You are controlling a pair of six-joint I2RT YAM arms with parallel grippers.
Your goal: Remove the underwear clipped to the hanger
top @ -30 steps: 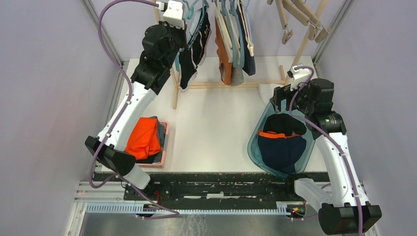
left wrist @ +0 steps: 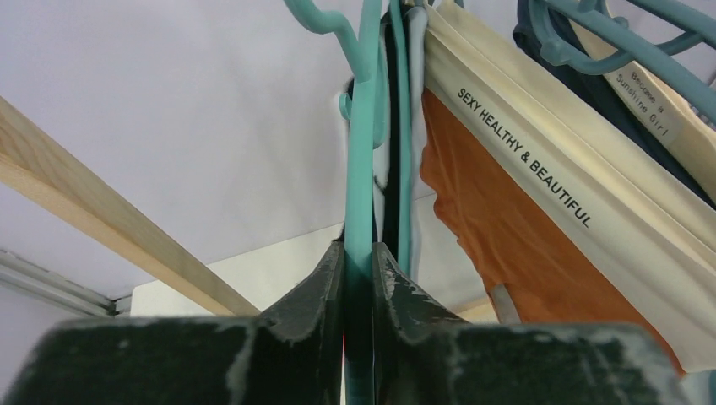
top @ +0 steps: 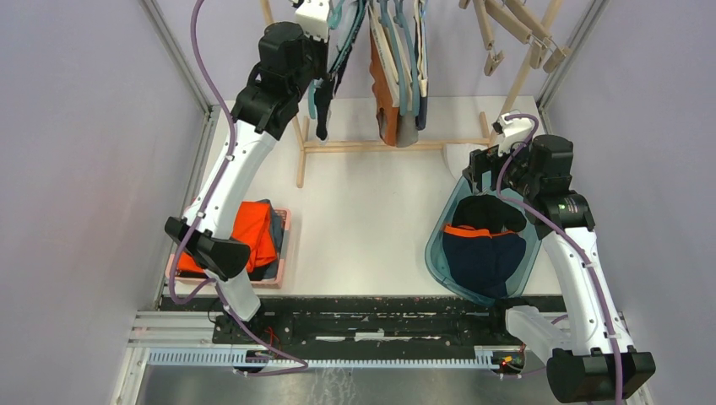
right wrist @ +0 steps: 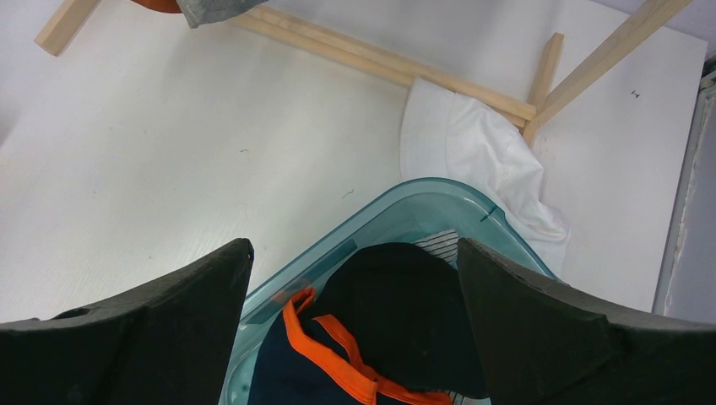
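Observation:
In the left wrist view, a bare stretch of teal hanger (left wrist: 360,169) runs down between the fingers of my left gripper. Both fingertips sit close against its sides; whether they press on it cannot be told. Just behind it hang dark and grey garments (left wrist: 391,160) on another teal hanger. From above, a dark garment (top: 323,110) hangs below my left gripper. Over the teal basket (right wrist: 338,240), my right gripper is open, its fingers wide apart with nothing between them.
Orange and cream underwear (left wrist: 507,236) hangs to the right on the wooden rack (top: 363,146). Dark clothes (top: 481,253) lie in the teal basket. A pink basket (top: 284,245) with orange cloth stands left. Wooden clip hangers (top: 511,29) hang at upper right. The middle table is clear.
My left arm has shifted slightly right and up. The dark garment near it turned more edge-on, and neighbouring clothes shifted. The right arm stays still.

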